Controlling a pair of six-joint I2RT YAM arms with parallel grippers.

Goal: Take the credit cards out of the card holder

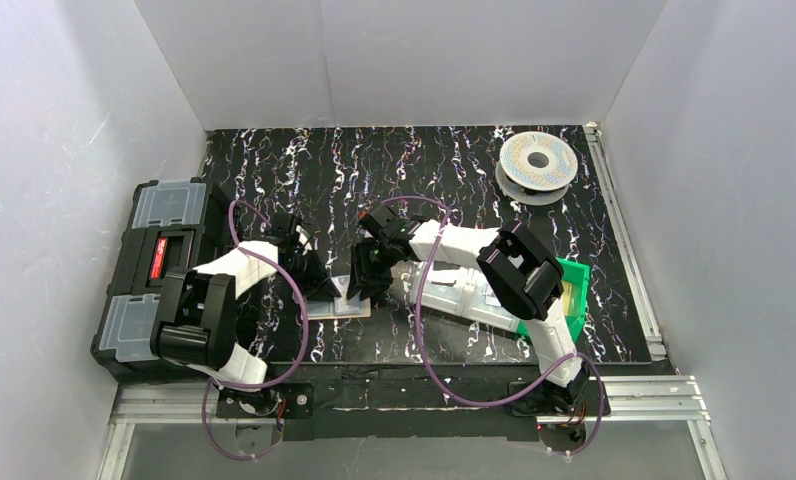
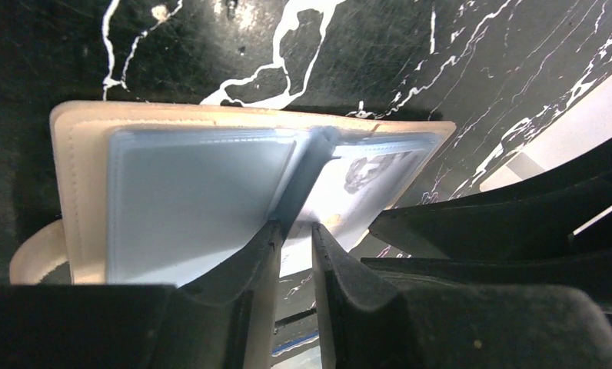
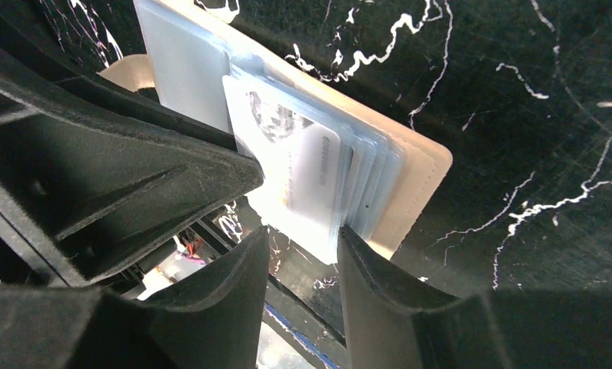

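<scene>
The card holder lies spread open on the table, with a tan cover (image 2: 80, 192) and bluish clear sleeves (image 2: 187, 200). On its right half a white card (image 3: 303, 165) with a grey printed picture sits in a sleeve; more sleeves are stacked under it. My left gripper is narrowly open at the raised sleeve edge between the halves, one fingertip against or very near that edge. Over the card's near part stands my right gripper, open wider, with one fingertip at the sleeve's outer edge. Neither visibly grips a card.
A black toolbox (image 1: 159, 265) stands at the left. White trays (image 1: 464, 297) and a green bin (image 1: 576, 300) are to the right, partly under my right arm. A spool (image 1: 539, 160) sits at the back right. The back middle is clear.
</scene>
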